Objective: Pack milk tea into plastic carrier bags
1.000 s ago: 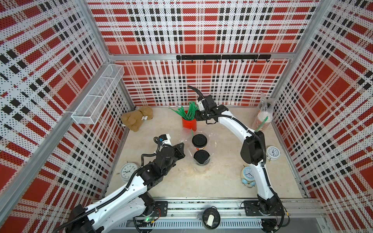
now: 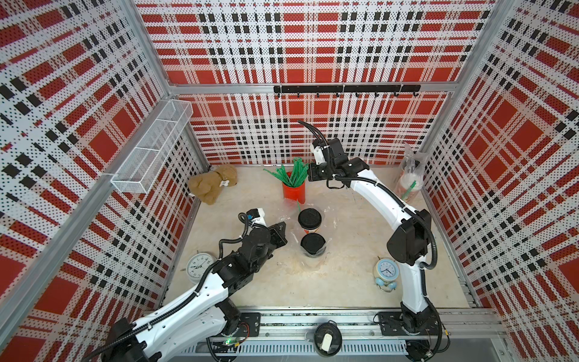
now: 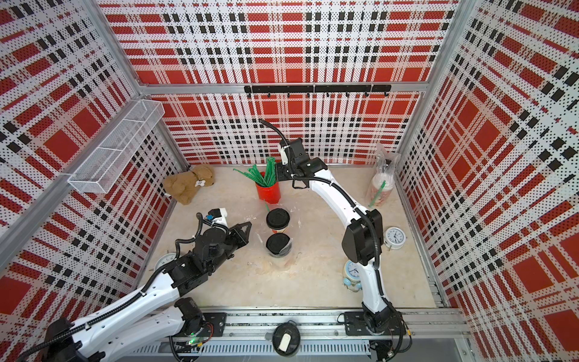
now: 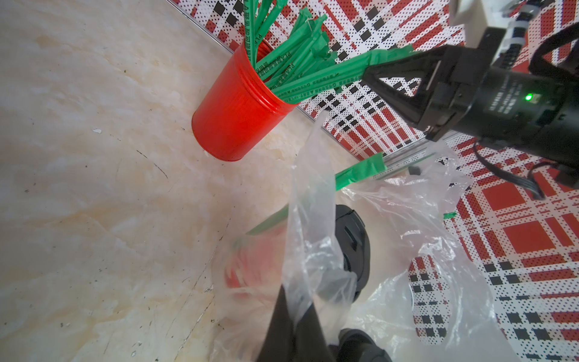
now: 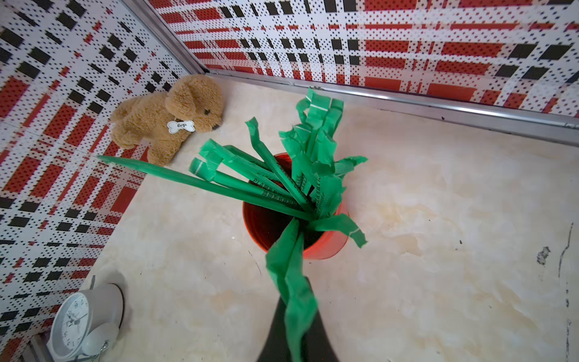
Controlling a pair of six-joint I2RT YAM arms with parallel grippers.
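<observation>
Two black-lidded cups (image 2: 309, 218) (image 2: 313, 242) stand in a clear plastic bag (image 4: 434, 253) at the table's middle, a green straw (image 4: 359, 172) beside them. My left gripper is shut on the bag's edge. My right gripper is shut on a green wrapped straw (image 5: 292, 277) above the red bucket (image 5: 328, 244), which holds several more straws (image 2: 293, 172). A packed bag with a cup and straw (image 2: 409, 179) stands at the back right.
A brown plush dog (image 2: 207, 187) lies at the back left. Clocks (image 2: 199, 265) (image 2: 386, 270) (image 3: 395, 237) stand along the sides. A white wire basket (image 2: 144, 157) hangs on the left wall.
My right gripper has risen and moved slightly right, away from the bucket of straws. The left arm has not visibly moved.
</observation>
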